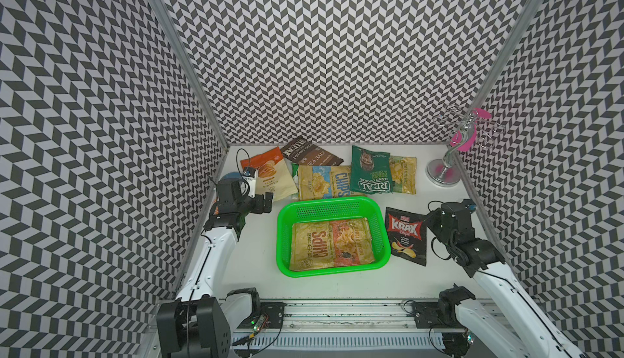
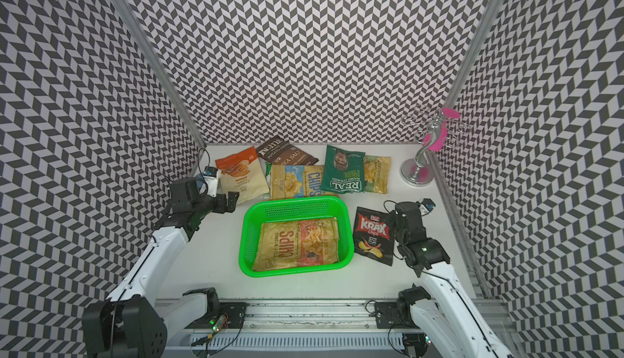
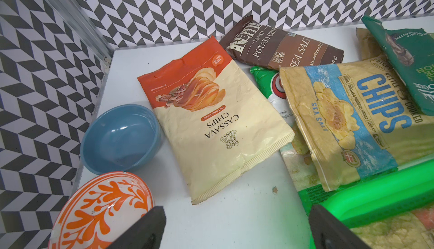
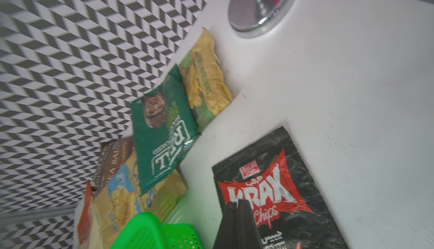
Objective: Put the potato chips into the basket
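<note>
The black Krax chips bag (image 1: 405, 235) lies flat on the table, just right of the green basket (image 1: 284, 241). Above it, my right gripper is shut with its fingertips together and nothing between them; the bag shows behind and beyond them. Inside the basket rests a tan chips bag (image 1: 331, 244). My left gripper stands open and empty over bare table, left of the basket. Along the back lie a Cassava chips bag (image 3: 221, 126), a brown Kettle bag (image 3: 284, 45), a blue-and-tan chips bag (image 3: 357, 117), a green Real bag (image 4: 165, 126) and a yellow bag (image 4: 205, 79).
At the far left are a blue bowl (image 3: 122, 138) and an orange-patterned bowl (image 3: 104, 208). A metal stand with pink parts (image 1: 444, 172) occupies the back right corner. Between that stand and the Krax bag the table is clear.
</note>
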